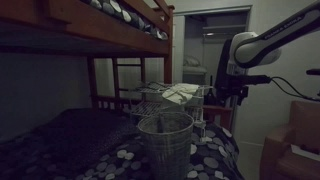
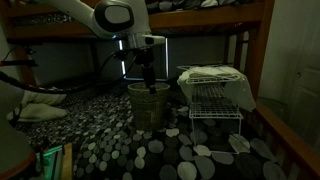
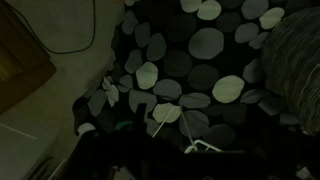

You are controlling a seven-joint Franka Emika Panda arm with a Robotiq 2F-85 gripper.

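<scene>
My gripper (image 2: 148, 82) hangs fingers-down over the round wire-mesh basket (image 2: 151, 110) in exterior view 2. In exterior view 1 the gripper (image 1: 227, 98) appears to the right of the basket (image 1: 167, 150) and higher up. It is open, and nothing shows between its fingers. A white cloth (image 2: 208, 73) lies on top of a white wire rack (image 2: 216, 108), beside the basket. The wrist view is very dark: the basket (image 3: 294, 62) fills the right edge, and thin white wires or cords (image 3: 190, 135) show near the bottom.
A dark bedspread with grey and white dots (image 2: 190, 158) lies beneath the basket and rack. Wooden bunk-bed posts and rails (image 1: 167, 60) rise behind. A brown chair (image 1: 295, 140) stands at the right in exterior view 1. Open bedding lies in front of the rack.
</scene>
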